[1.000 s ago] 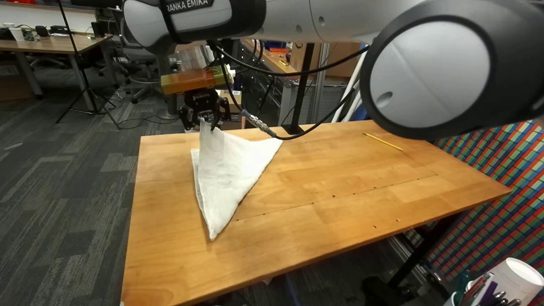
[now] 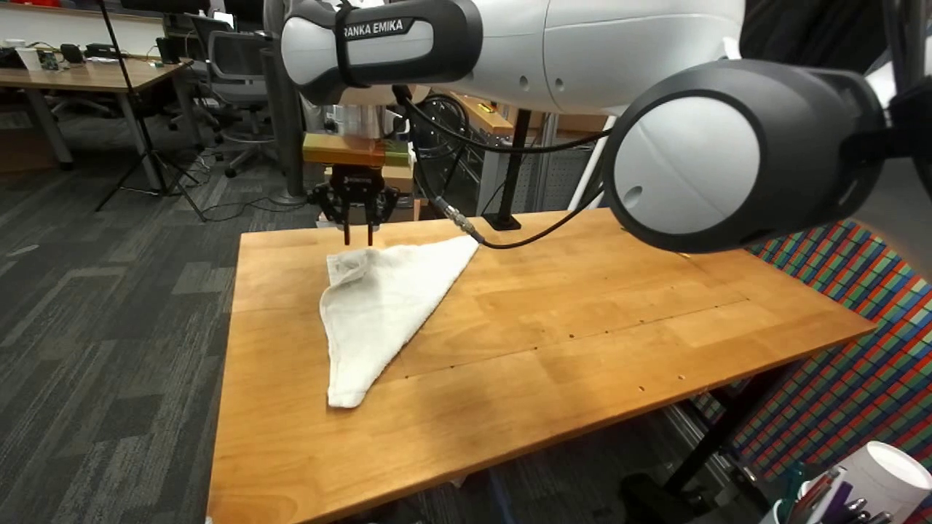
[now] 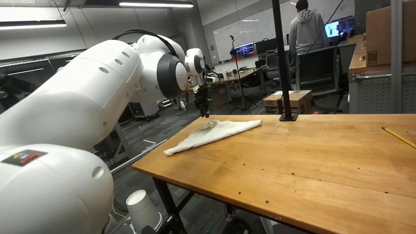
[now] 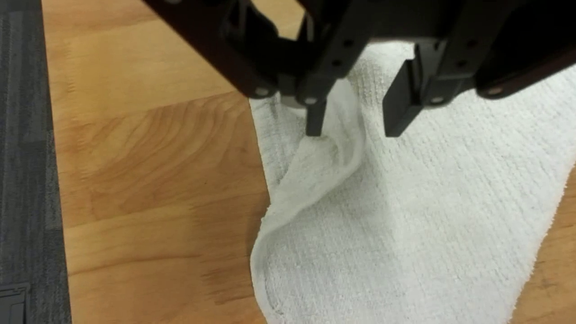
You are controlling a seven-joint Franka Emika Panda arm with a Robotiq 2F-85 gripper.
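A white cloth (image 2: 384, 306), folded into a rough triangle, lies on the left part of the wooden table. Its corner at the far left is curled over, and in the wrist view this fold (image 4: 324, 178) shows as a soft ridge along the cloth's left edge. Just above that corner is my gripper (image 2: 359, 236), pointing down with its fingers apart. No cloth is held between the fingertips; they appear clear of the fabric. The gripper (image 3: 205, 114) hangs over the back end of the cloth (image 3: 218, 132).
A yellow pencil (image 3: 398, 137) lies on the table, well away from the cloth. A black post (image 3: 287, 109) stands at the table's back edge. The table's middle and front are bare. A cable (image 2: 524, 240) hangs from the arm.
A second ago the gripper held the cloth's corner raised. Now its fingers are apart, and the corner has dropped onto the table, curled over. The arm has shifted slightly.
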